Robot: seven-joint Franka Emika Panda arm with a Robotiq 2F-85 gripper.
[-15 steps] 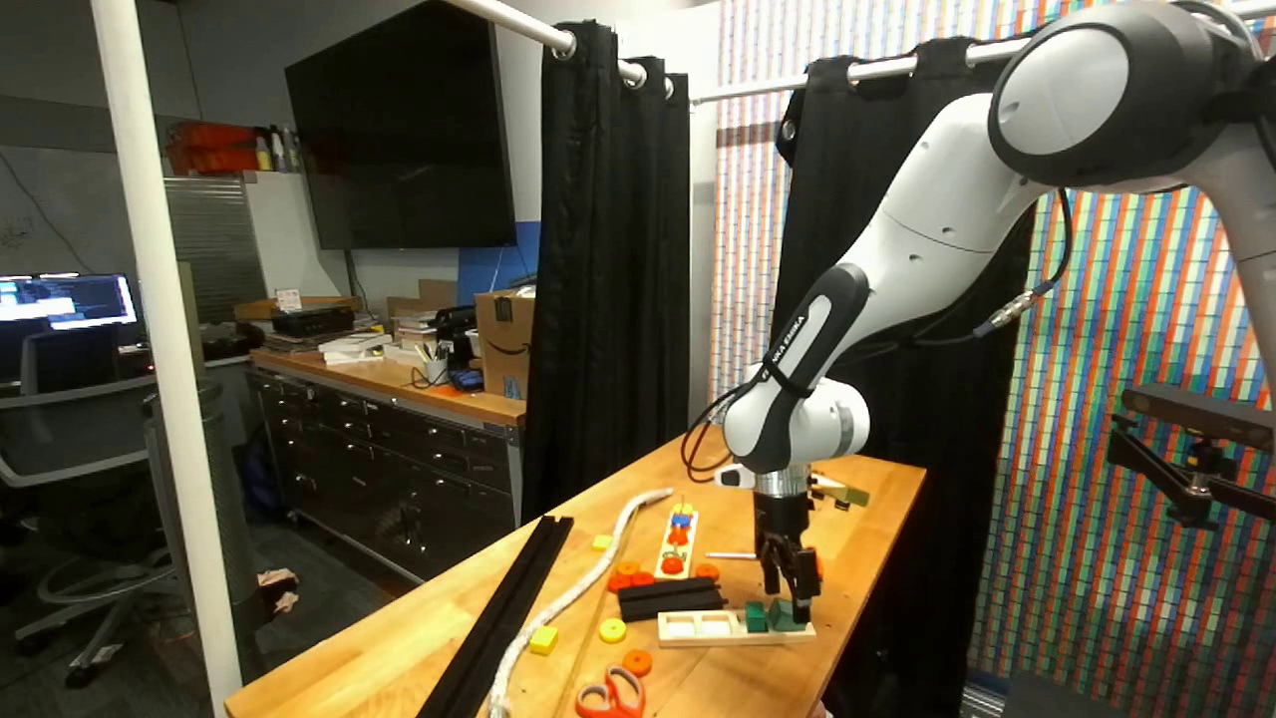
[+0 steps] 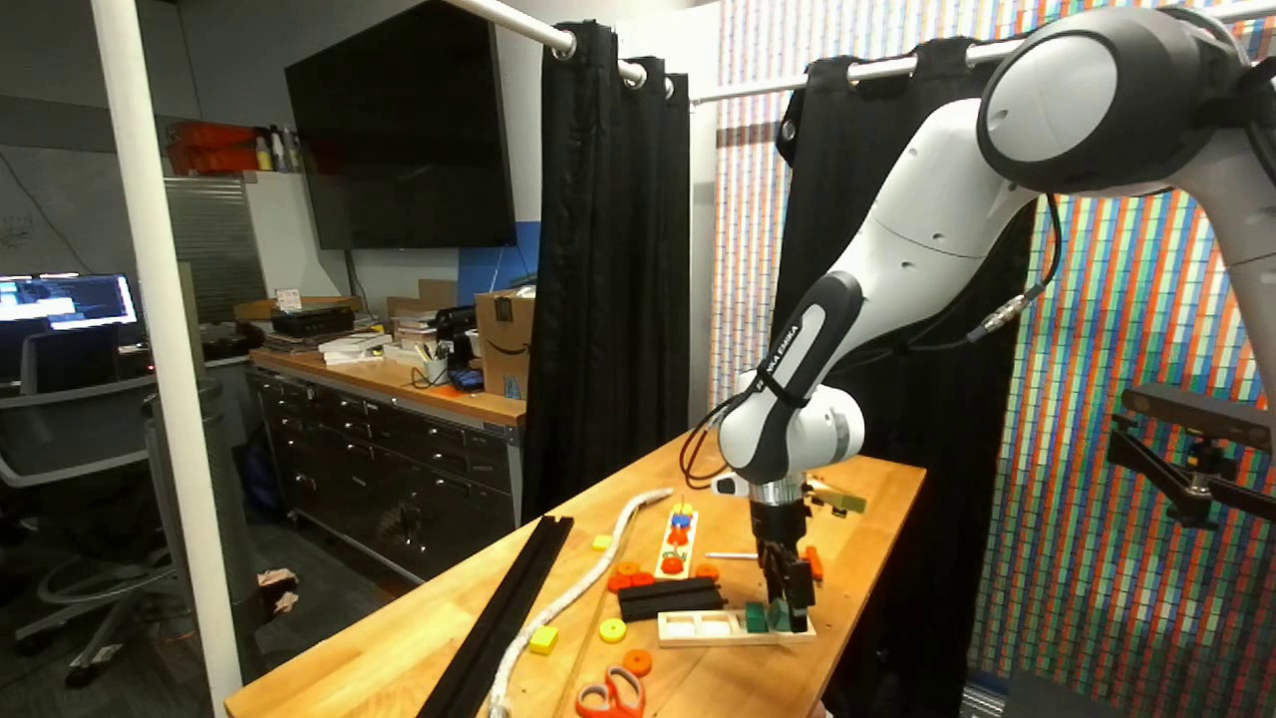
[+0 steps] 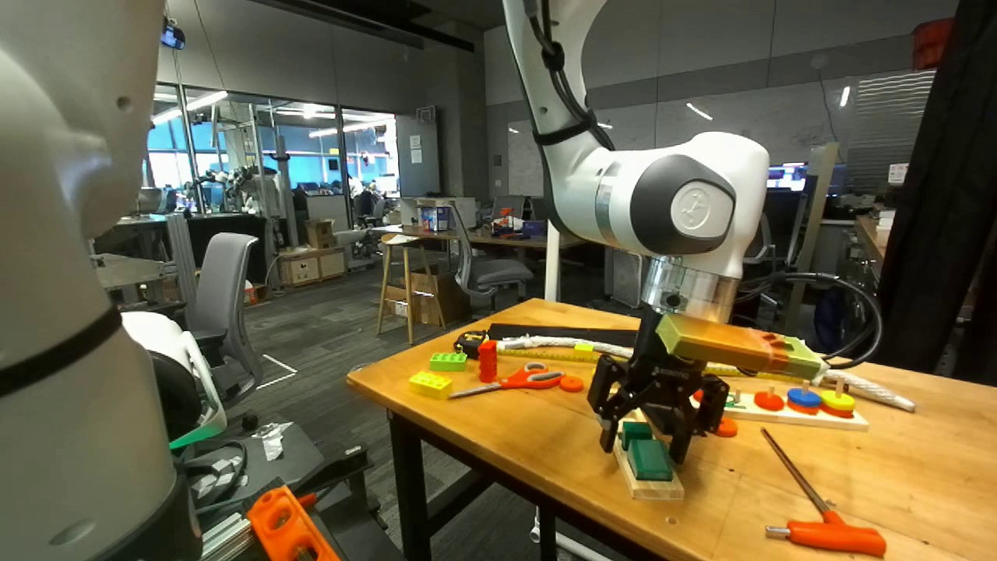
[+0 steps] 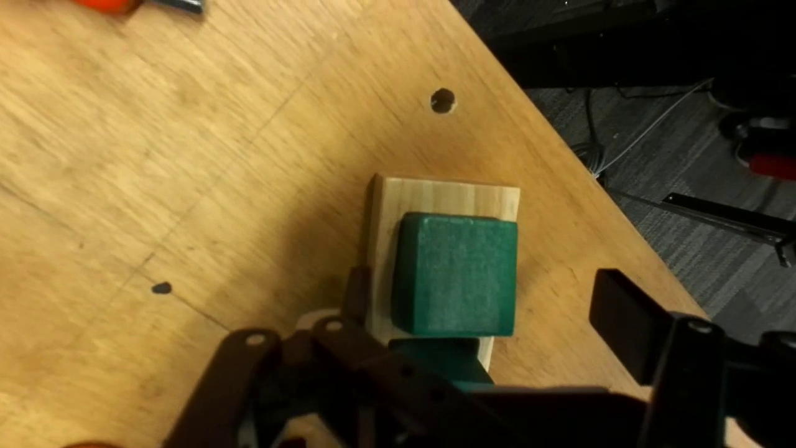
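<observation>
Two green blocks sit side by side in the light wooden tray (image 2: 706, 640) near the table edge. The end green block (image 4: 464, 276) fills the middle of the wrist view, and the second green block (image 4: 440, 357) is partly covered by my gripper. Pointing down over the tray, my gripper (image 3: 645, 445) is open, its fingers on either side of the end block. In the wrist view the left finger (image 4: 358, 295) is close against the tray's side, while a wide gap separates the block from the right finger (image 4: 630, 325). Contact on the left side cannot be made out.
An orange-handled screwdriver (image 3: 832, 536) lies to one side of the tray. Black bars (image 2: 670, 597), a ring-peg board (image 2: 677, 540), scissors (image 2: 612, 694) and a white rope (image 2: 574, 594) occupy other parts of the table. The table edge runs close by the tray.
My gripper has come down, with a slight shift left in exterior view 1, so its fingers are now beside the end green block. The tray and blocks look unmoved.
</observation>
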